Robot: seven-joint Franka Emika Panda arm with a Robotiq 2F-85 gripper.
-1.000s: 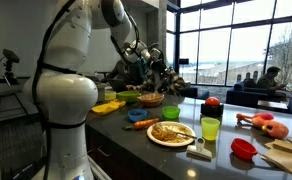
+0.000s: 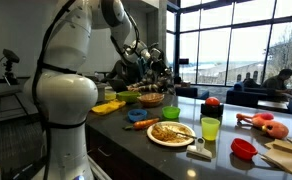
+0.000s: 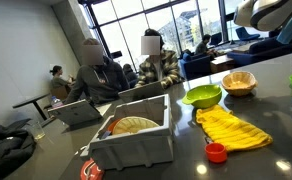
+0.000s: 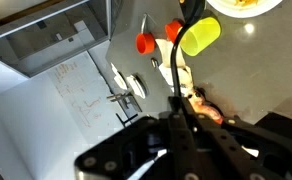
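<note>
In the wrist view, my gripper is shut on a slim dark utensil [image 4: 188, 30], which looks like a spoon or ladle and runs up past the top edge. Its far end is cut off there. Exterior view 1 has the gripper [image 2: 164, 77] raised above the far part of the table, too small to show its fingers clearly. Nearer the camera lies a white plate [image 2: 154, 135] of food, with a green bowl [image 2: 181, 114] just behind it.
A yellow-green cup [image 2: 210, 128], a red bowl [image 2: 244, 149] and an orange-red toy [image 2: 271, 125] stand right of the plate. A wicker bowl [image 3: 239, 83], a yellow cloth [image 3: 231, 131], a red cup [image 3: 215, 153] and a grey bin [image 3: 131, 150] occupy the other side.
The gripper end of the arm has shifted slightly over the far part of the table. The objects on the table appear unmoved.
</note>
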